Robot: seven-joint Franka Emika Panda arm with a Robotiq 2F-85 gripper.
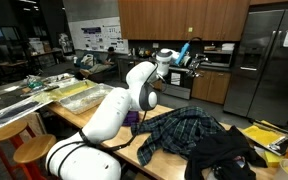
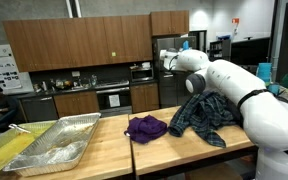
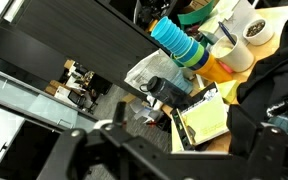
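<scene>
My gripper is raised well above the table, open, its dark fingers wide apart with nothing between them. In exterior view 1 it hangs high at the arm's far end, in front of the kitchen cabinets. Below, a dark plaid cloth [image 1: 174, 130] lies crumpled on the wooden table. A black cloth [image 1: 220, 154] is bunched to its right and also shows at the right of the wrist view. Exterior view 2 shows a purple cloth [image 2: 147, 128] lying apart from the plaid cloth [image 2: 206, 117].
A foil tray [image 2: 56, 145] with clear wrapping lies at the table's other end. Near the black cloth, the wrist view shows a yellow-and-white packet [image 3: 205, 119], blue stacked cups [image 3: 171, 37], a white tub [image 3: 257, 31] and a dark bottle [image 3: 164, 91]. Bare wood shows beside the purple cloth.
</scene>
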